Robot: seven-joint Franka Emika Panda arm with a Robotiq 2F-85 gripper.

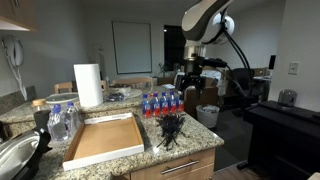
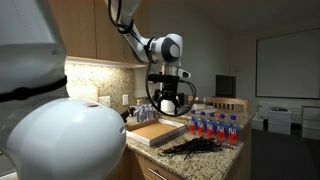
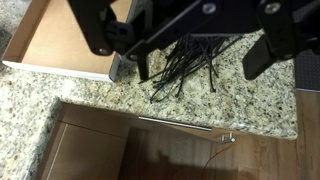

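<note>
A tangled bundle of thin black strands, perhaps cables or zip ties (image 1: 171, 129), lies on the speckled counter (image 1: 205, 140). Beside it, to its left in exterior view 1, is a shallow box or tray (image 1: 105, 138) with white walls and a brown inside. My gripper (image 1: 191, 82) hangs in the air well above the counter, with nothing held. In the wrist view its dark fingers (image 3: 272, 55) stand wide apart, and the strands (image 3: 185, 65) show far below, partly covered by the gripper's body.
A row of several bottles with red and blue (image 1: 163, 104) stands behind the bundle. Clear bottles (image 1: 63, 123), a paper roll (image 1: 89, 86) and a pan (image 1: 18, 155) are to the left. The counter's front edge lies close to the strands, above a drawer (image 1: 180, 166).
</note>
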